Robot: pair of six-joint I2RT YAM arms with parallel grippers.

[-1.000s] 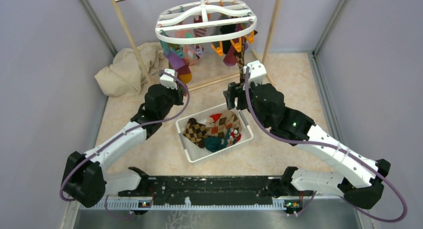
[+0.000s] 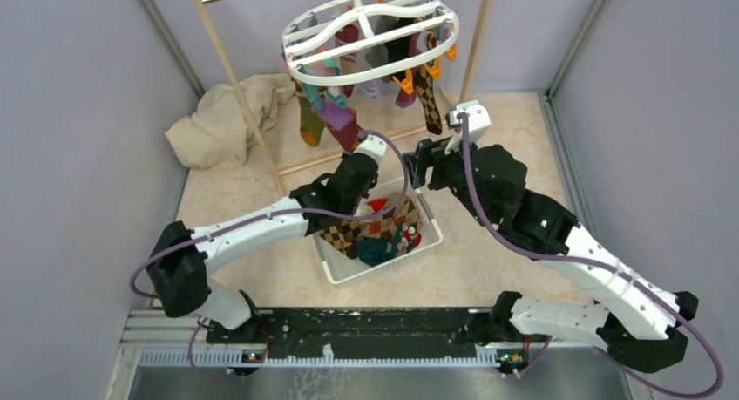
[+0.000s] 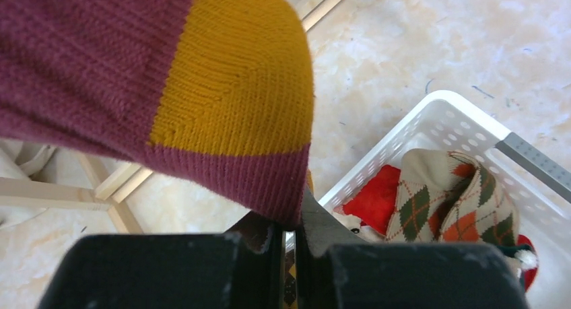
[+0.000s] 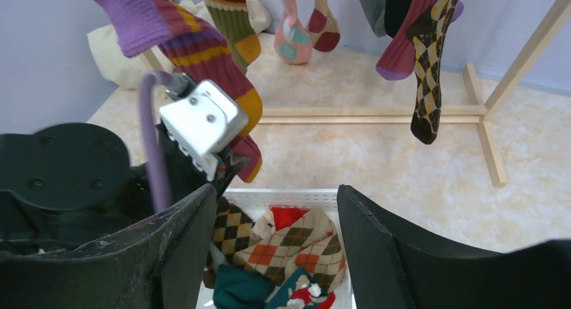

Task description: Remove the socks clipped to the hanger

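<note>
The white oval hanger [image 2: 370,47] carries several socks on coloured clips. My left gripper is shut on a maroon sock with a mustard band [image 3: 74,66], which hangs above the basket in the left wrist view. A purple cuff [image 4: 141,26] shows above it in the right wrist view. My right gripper [image 2: 418,169] stands open to the right, below the hanger, nothing between its fingers. A black-and-tan argyle sock [image 4: 429,80] hangs beyond it. The white basket [image 2: 335,271] holds several socks, among them argyle, red and teal ones.
A wooden frame [image 2: 218,47] stands behind, with a beige cloth [image 2: 213,130] at the back left. Walls bound both sides. Bare floor [image 2: 514,243] surrounds the basket, with most free room to its right.
My left gripper has moved right, over the basket, with the maroon sock in it. The hanger has shifted right with its socks. My right gripper has moved slightly right.
</note>
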